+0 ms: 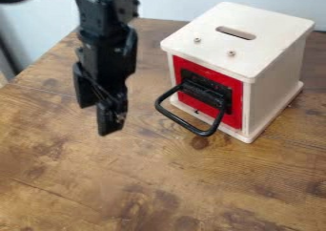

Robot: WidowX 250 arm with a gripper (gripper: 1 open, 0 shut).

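A white wooden box [275, 82] with a slot on top and two screws stands on the right of the table. Its red front panel [230, 77] carries a black fixture with a looped black handle [178, 118] sticking out toward the front left. My black gripper [99, 109] hangs pointing down over the table, left of the box and apart from the handle. Whether its fingers are open or shut is hard to make out.
The wooden tabletop [140, 187] is clear in the front and at the left. A pale wall runs behind the table's back edge.
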